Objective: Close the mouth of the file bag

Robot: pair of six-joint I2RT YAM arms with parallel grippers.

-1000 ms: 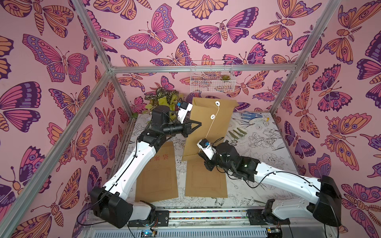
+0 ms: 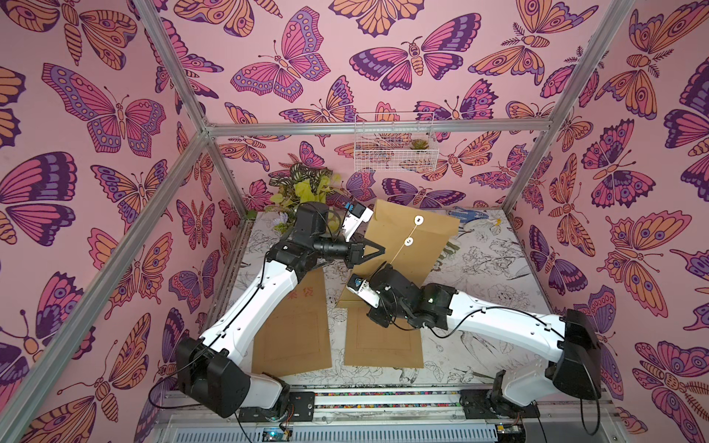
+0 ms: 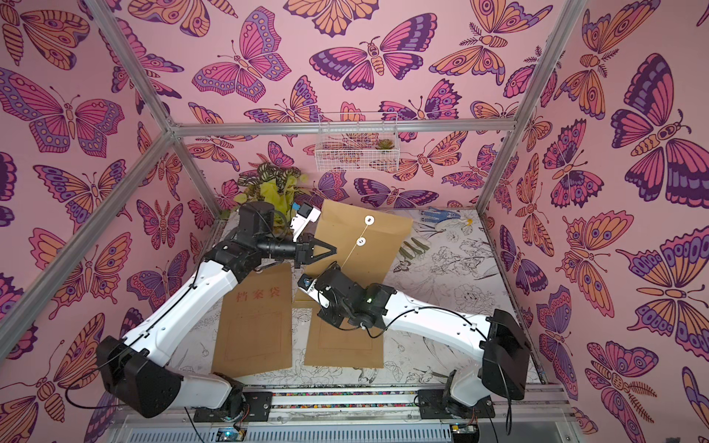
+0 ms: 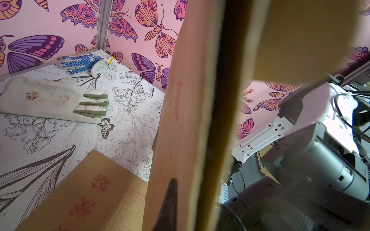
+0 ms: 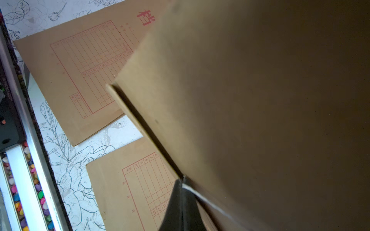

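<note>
A brown file bag (image 2: 424,251) stands raised and tilted between the arms, with two white buttons (image 2: 409,241) and a string running down toward my right gripper. My left gripper (image 2: 373,251) is at its left side; in the left wrist view a dark finger lies against the bag and the fingers are hard to make out. My right gripper is shut at the bag's lower edge, with the white string (image 5: 204,198) running from its fingertips.
Two more file bags (image 2: 291,332) (image 2: 382,339) lie on the table. Gloves (image 4: 50,98) lie at the back right, plants (image 2: 302,188) at the back left, below a wire basket (image 2: 395,158). The table's right side is mostly clear.
The held-up bag has shifted down and right. My left gripper moved right and slightly down; my right arm moved left, drawing the string's lower end leftward.
</note>
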